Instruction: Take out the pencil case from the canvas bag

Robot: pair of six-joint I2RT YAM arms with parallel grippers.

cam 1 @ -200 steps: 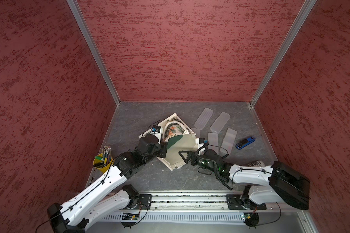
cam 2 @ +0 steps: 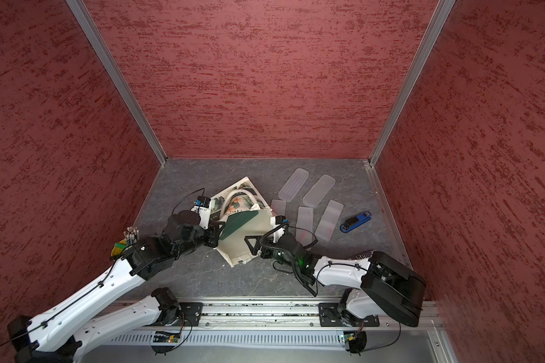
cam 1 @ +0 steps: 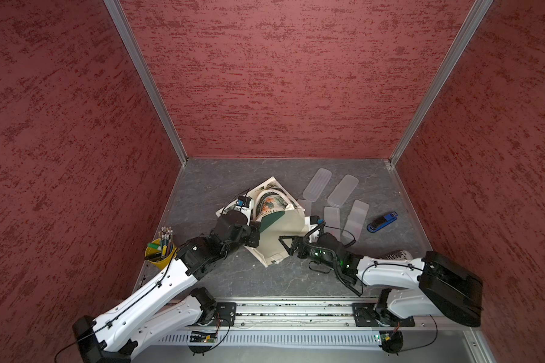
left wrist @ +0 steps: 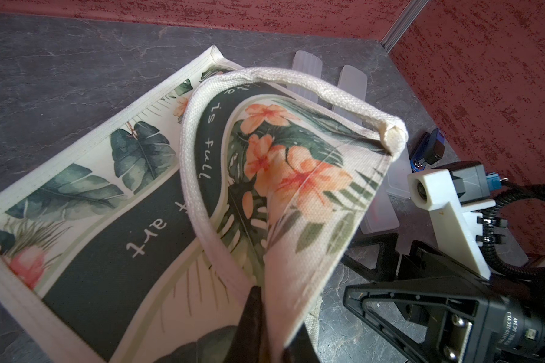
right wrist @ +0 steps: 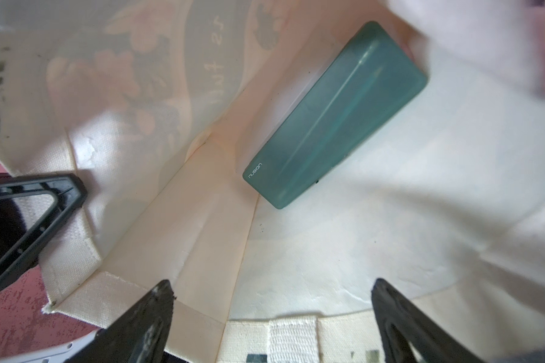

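The printed canvas bag (left wrist: 133, 163) lies on the table, held spread so its pale inside faces my right gripper. My left gripper is shut on the bag's fabric at the mouth. Inside the bag, in the right wrist view, lies a teal pencil case (right wrist: 333, 115) with a "nusign" mark. My right gripper stands open at the bag's mouth, short of the case, with nothing between its fingers.
Several translucent plastic trays (cam 1: 342, 190) lie right of the bag, with a blue object (cam 1: 381, 221) beyond them. A yellow cup of pens (cam 1: 160, 254) stands at the left. The back left of the table is clear.
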